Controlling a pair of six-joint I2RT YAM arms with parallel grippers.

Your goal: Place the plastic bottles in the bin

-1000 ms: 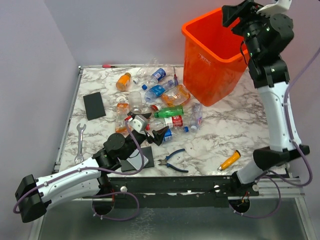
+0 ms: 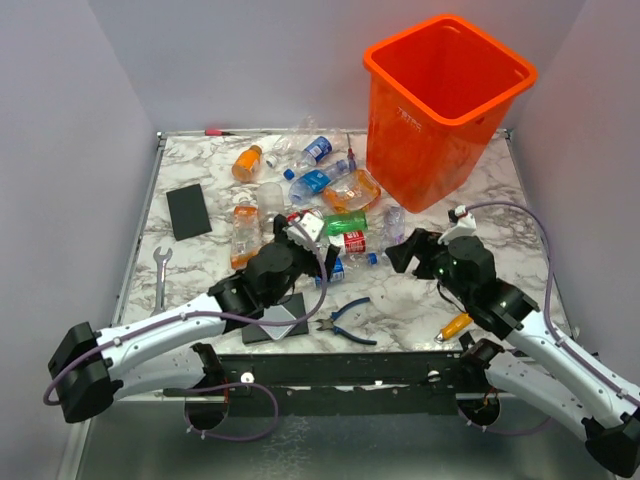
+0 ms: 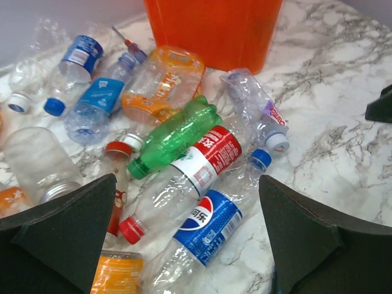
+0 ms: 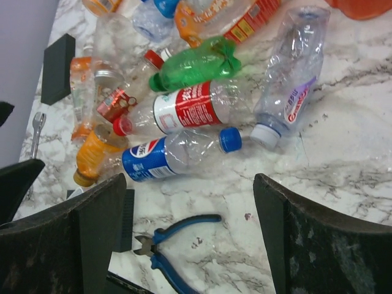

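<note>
A pile of plastic bottles covers the middle of the marble board: a green bottle, a red-label bottle, a Pepsi bottle, a clear bottle and several others. The orange bin stands at the back right. My left gripper hangs open over the bottles, its fingers framing the red-label and Pepsi bottles. My right gripper is open to the right of the pile, above the bare board, nothing between its fingers.
Pliers, a yellow-handled tool, a dark pad and a wrench lie around the pile. The right part of the board is fairly clear.
My right arm has come down from over the bin to beside the bottles. My left gripper has risen slightly and shifted toward the back of the board.
</note>
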